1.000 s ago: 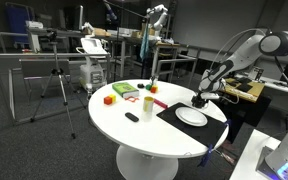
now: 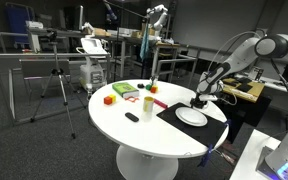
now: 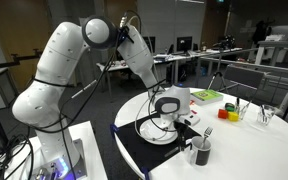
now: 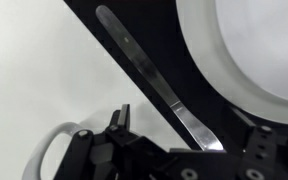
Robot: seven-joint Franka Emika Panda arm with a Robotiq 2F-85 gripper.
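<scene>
A silver table knife (image 4: 149, 70) lies on the black mat (image 4: 174, 35), beside the rim of a white plate (image 4: 199, 45). My gripper is open above the mat, its fingertips apart on either side of the knife's lower end, and nothing shows held between them. In exterior view 2, the gripper (image 3: 182, 132) hangs low between the plate (image 3: 154, 132) and a grey mug (image 3: 201, 152) with a utensil standing in it. Only a pale mug handle (image 4: 39, 150) shows at the lower left of the wrist view.
Colored blocks (image 2: 110, 100), a green box (image 2: 123, 88) and a yellow cup (image 2: 148, 104) stand on the round white table (image 2: 124, 125). A dark object (image 2: 132, 117) lies near its front. Blue-handled items (image 2: 206, 156) are at the mat's near edge.
</scene>
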